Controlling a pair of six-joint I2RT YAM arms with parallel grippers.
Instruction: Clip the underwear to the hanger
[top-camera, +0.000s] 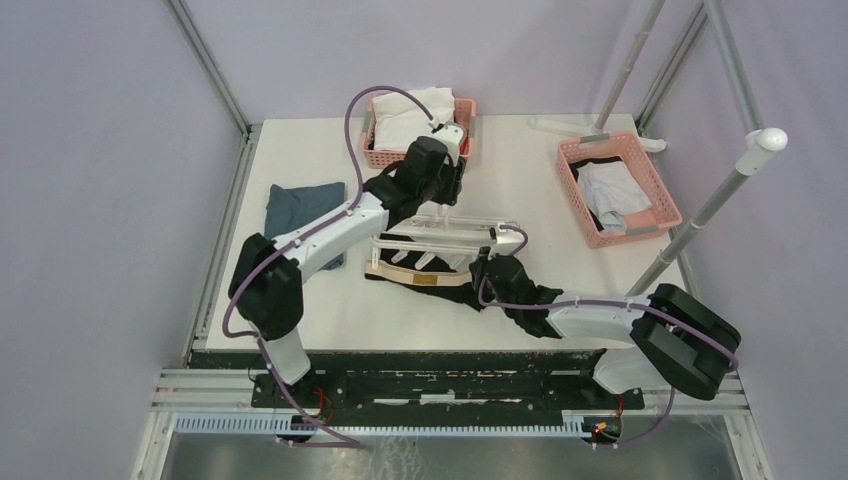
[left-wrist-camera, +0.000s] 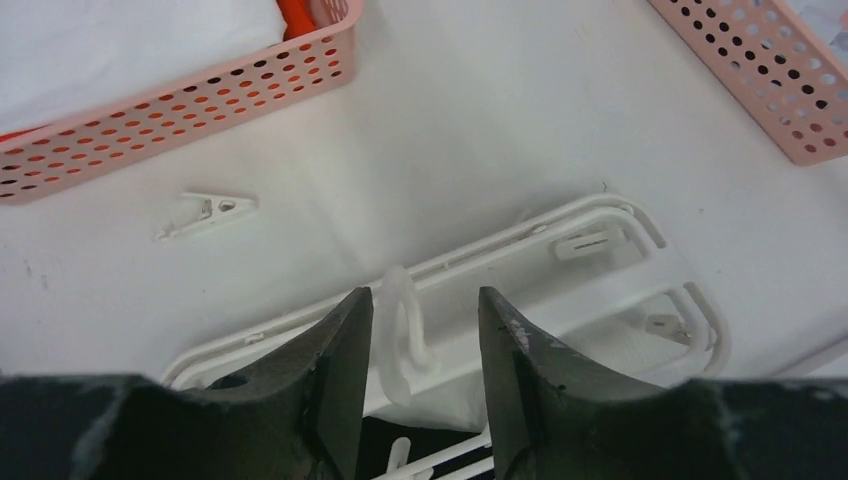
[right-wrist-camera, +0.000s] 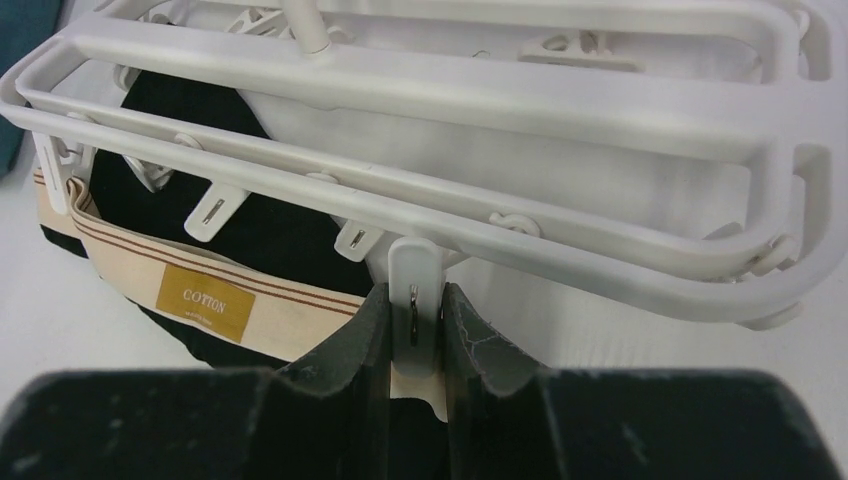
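The white clip hanger (right-wrist-camera: 520, 100) is over black underwear (right-wrist-camera: 200, 120) with a cream COTTON waistband (right-wrist-camera: 255, 305). My right gripper is shut on a white clip (right-wrist-camera: 413, 265) at the hanger's near bar, with waistband behind it. My left gripper stands part open above the hanger, its fingers either side of the hanger's white hook (left-wrist-camera: 395, 345) as seen from above; contact cannot be told.
A pink basket with white cloth (top-camera: 414, 115) is at the back, another basket (top-camera: 655, 215) at the right. Grey-blue cloth (top-camera: 300, 205) lies left. A loose clip (left-wrist-camera: 215, 210) lies behind the hanger. White pipes stand at the right.
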